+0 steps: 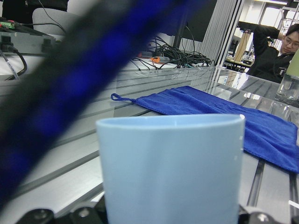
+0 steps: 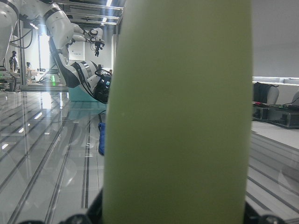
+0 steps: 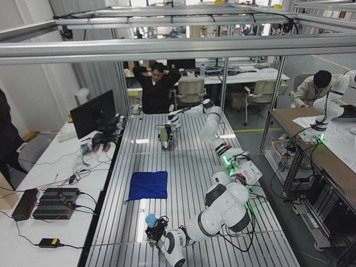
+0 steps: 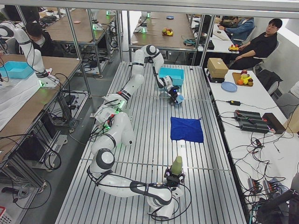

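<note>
A light-blue cup [image 1: 170, 168] fills the bottom of the left wrist view; in the camera left view my left gripper [image 3: 157, 229] grips around it at the near left of the table. A pale green cylindrical object [image 2: 177, 112] fills the right wrist view; in the camera right view my right gripper [image 4: 174, 177] is around it at the other end. The fingers of both are mostly hidden by these objects. A blue cloth [image 3: 148, 184] lies flat on the slatted table between the two grippers.
A teal bin [image 4: 172, 72] stands at the table's end behind the left arm. Side desks [image 3: 72, 228] hold electronics and cables. The table around the cloth is clear.
</note>
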